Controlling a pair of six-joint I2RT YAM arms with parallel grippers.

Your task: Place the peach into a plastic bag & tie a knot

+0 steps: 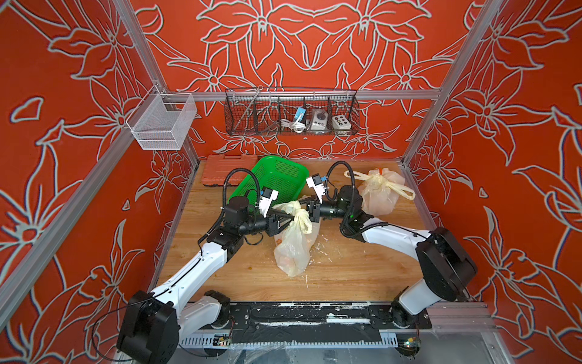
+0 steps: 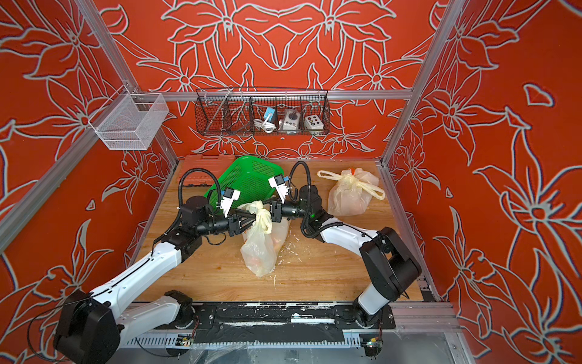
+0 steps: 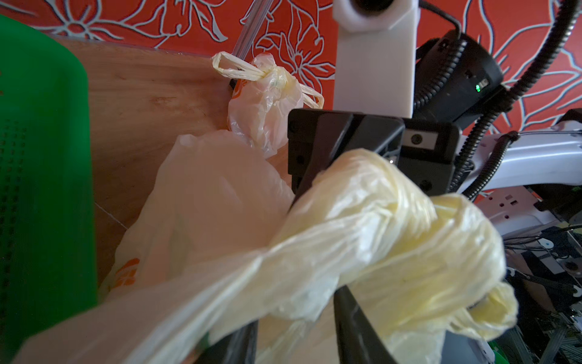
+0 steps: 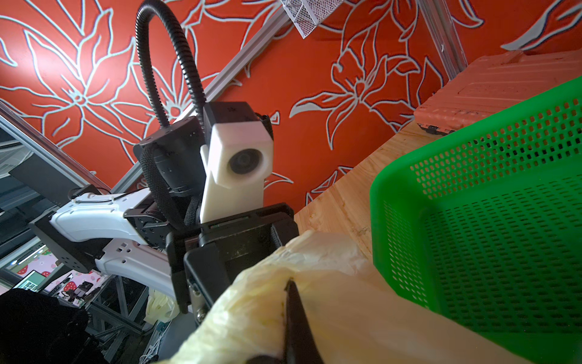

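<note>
A whitish plastic bag (image 1: 293,254) lies on the middle of the table, its yellowish handles (image 3: 388,242) twisted and bunched at the top between my two arms. Through the translucent film only a faint pinkish shape shows, so the peach cannot be made out. From the left, my left gripper reaches into the bunched plastic with its fingers (image 3: 357,330) apart, film draped across and around them. Opposite it, my right gripper is shut at the handles, a dark finger (image 4: 296,315) poking up through the folds. Whether film is pinched there is hidden.
Behind the bag stands a green perforated basket (image 1: 297,166), close to both grippers. A second bag with knotted handles (image 1: 379,193) sits at the back right. An orange case (image 1: 222,170) is at the back left. Small white scraps (image 1: 319,248) litter the table; its front left is clear.
</note>
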